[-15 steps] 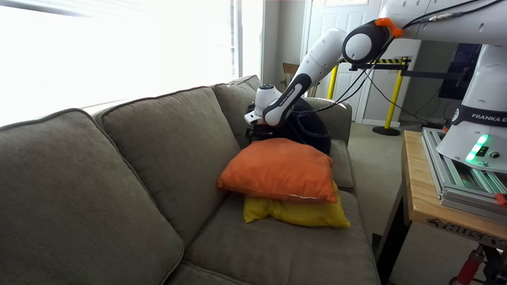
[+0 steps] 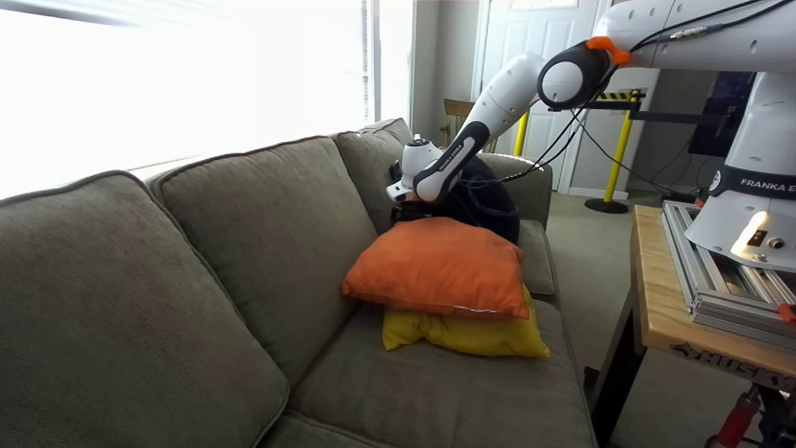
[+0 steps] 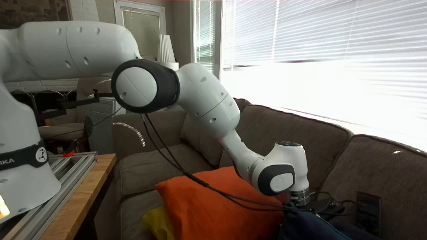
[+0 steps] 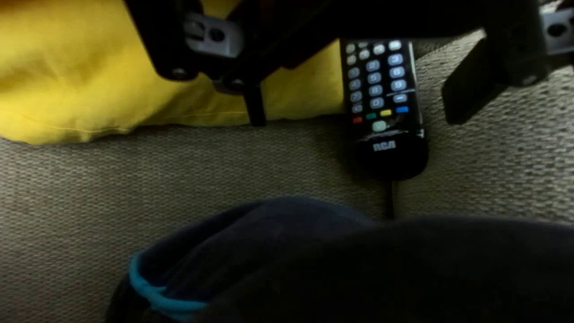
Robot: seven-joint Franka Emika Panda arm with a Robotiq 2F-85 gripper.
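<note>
In the wrist view a black RCA remote point(image 4: 383, 134) lies on the couch seat, its upper end hidden behind my gripper's dark body. My gripper is open, one fingertip to the left of the remote and the other to the right, with neither touching it as far as I can see. The yellow pillow point(image 4: 70, 75) reaches up to the remote's left side. Below the remote, a dark blue pillow point(image 4: 258, 231) with turquoise piping fills the lower part of that view. Both exterior views have the gripper's fingers hidden among the pillows.
An orange pillow point(image 2: 440, 265) rests on top of the yellow one, right beside the wrist. The couch backrest point(image 2: 254, 231) rises close to the hand. Bare seat point(image 2: 403, 388) lies in front of the pillows. Cables point(image 3: 224, 194) hang along the arm over the orange pillow.
The wrist has dropped slightly and shifted a little right in exterior view 1. The light on the robot's base has turned from green to a warm white. The pillows look unmoved.
</note>
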